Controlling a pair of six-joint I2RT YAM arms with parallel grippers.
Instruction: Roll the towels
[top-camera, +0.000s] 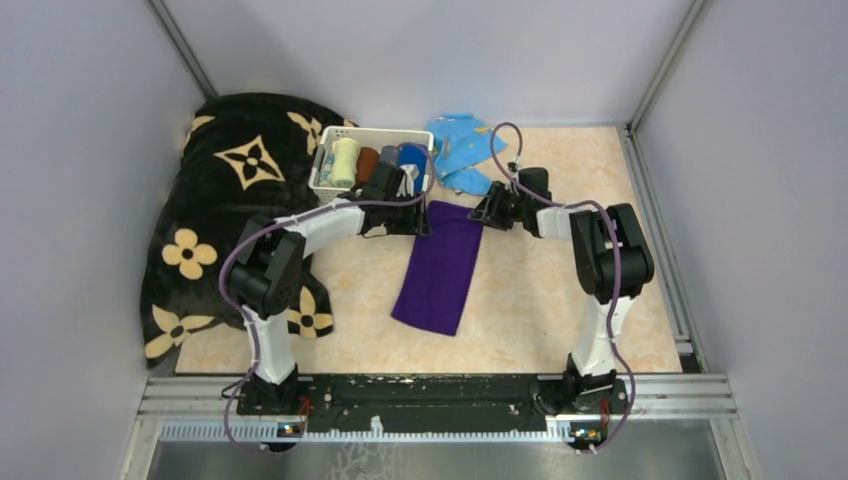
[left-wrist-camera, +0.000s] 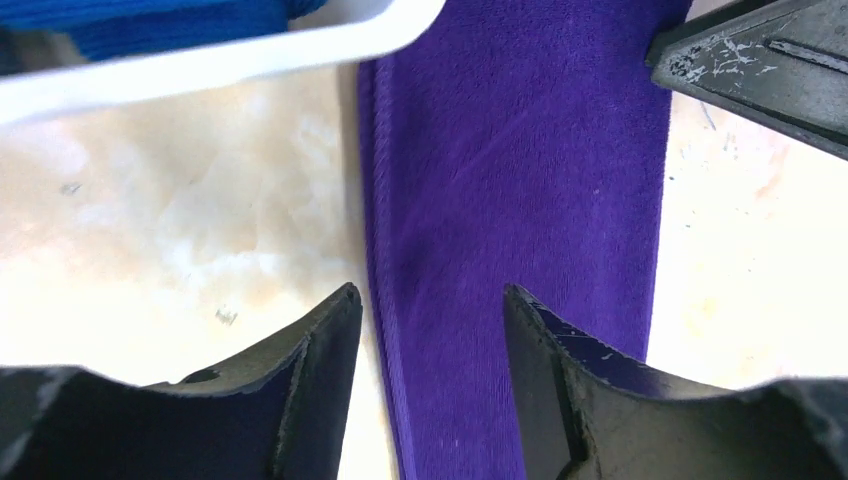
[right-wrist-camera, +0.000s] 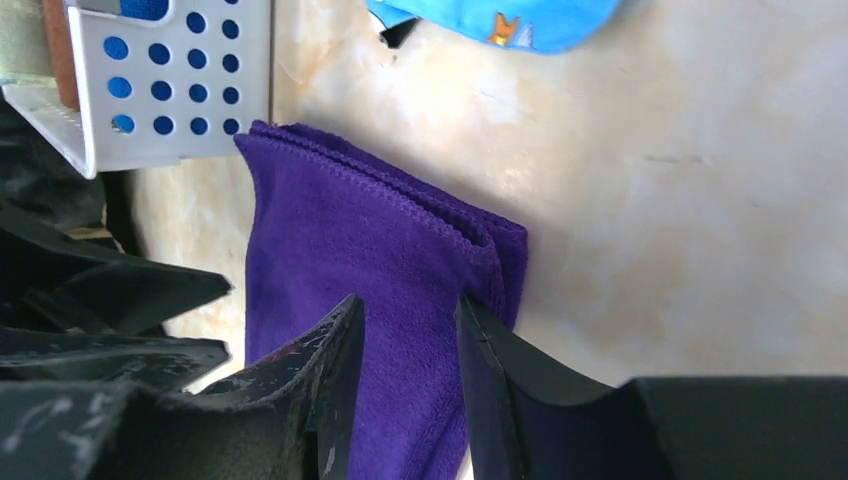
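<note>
A folded purple towel lies flat on the table, slanted, its far end between my two grippers. My left gripper hovers at its left edge; in the left wrist view the towel passes beneath the spread fingers. At the far right corner is my right gripper. Its fingers stand apart over the towel in the right wrist view, the right one by the long edge. No cloth visibly pinched in either. A dark fingertip of the right gripper overlaps the towel's right edge.
A white basket of rolled towels stands behind, close to my left gripper. Light-blue cloth lies crumpled at the back. A black patterned blanket covers the left side. Right and front table areas are clear.
</note>
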